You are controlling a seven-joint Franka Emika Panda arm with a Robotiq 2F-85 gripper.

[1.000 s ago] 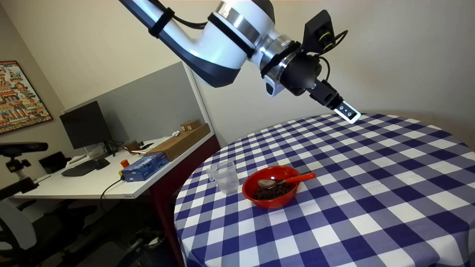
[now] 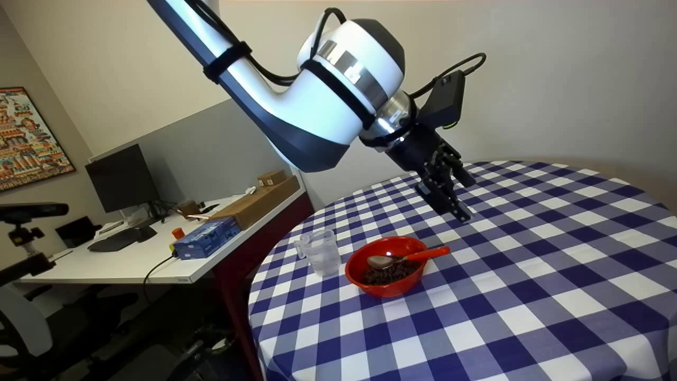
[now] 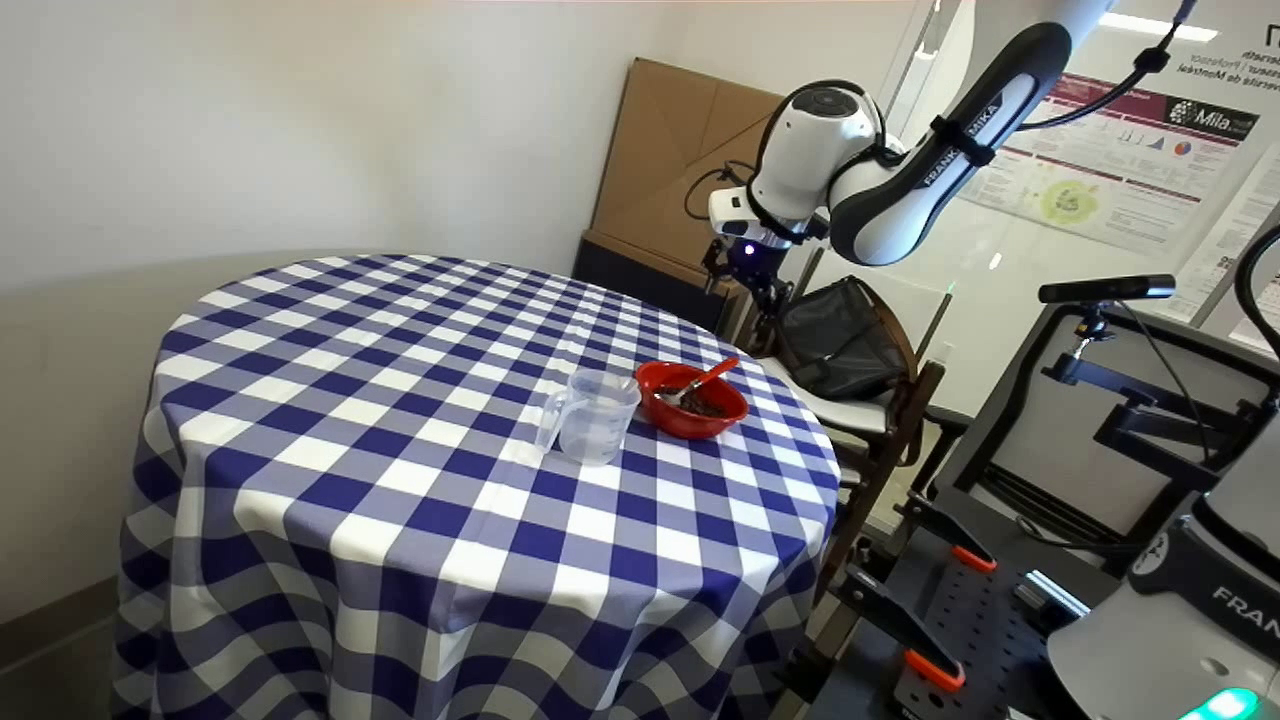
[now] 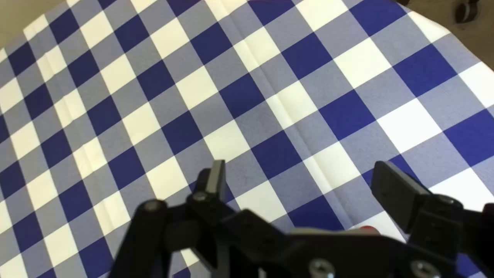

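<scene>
A red bowl (image 2: 373, 287) holding dark bits (image 2: 394, 273) stands on the checked cloth. Resting in it is a spoon with an orange-red handle (image 2: 428, 254), which leans out over the rim. Beside the bowl is a clear measuring cup (image 2: 321, 254), seen also in the second exterior view as a clear cup (image 3: 596, 416). My gripper (image 2: 458, 200) is in the air above the table, apart from bowl and cup. In the wrist view the gripper has its fingers wide apart, with mostly cloth visible beyond them. A small red patch (image 4: 369, 229) shows low between them, mostly hidden.
The round table's checked tablecloth (image 2: 527, 279) is bare to the right of the bowl. A white desk (image 2: 143, 262) with a blue box (image 2: 208, 238) stands left. In the second exterior view, a chair with a black bag (image 3: 846, 342) is beyond the bowl.
My gripper has come down and somewhat left, and its wrist has turned. The bowl, spoon and cup are where they were.
</scene>
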